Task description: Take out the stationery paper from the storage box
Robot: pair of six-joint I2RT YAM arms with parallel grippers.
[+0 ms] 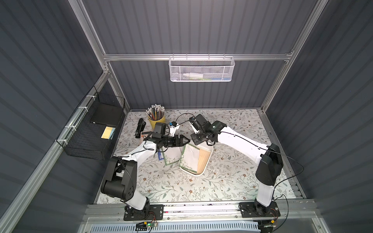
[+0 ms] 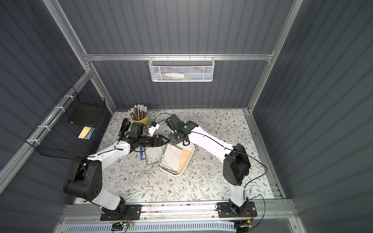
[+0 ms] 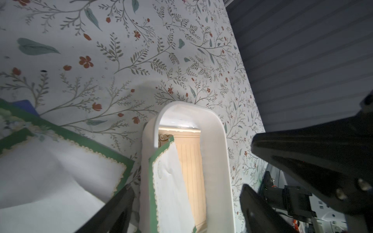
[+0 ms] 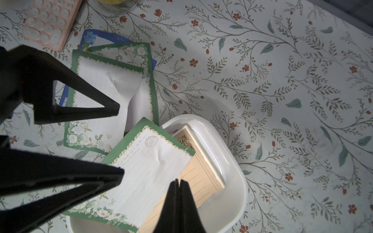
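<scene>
A white storage box holds kraft lined paper; a green-bordered sheet lies on it, overlapping the left rim. More green-bordered sheets lie on the table left of the box. My left gripper hovers over the box's back left, open, its fingers reaching into the right wrist view. My right gripper is shut above the box, with nothing visible between its fingers.
A pink calculator, pencil cup and black object are at the back left. A mesh basket hangs on the back wall. The table's right is clear.
</scene>
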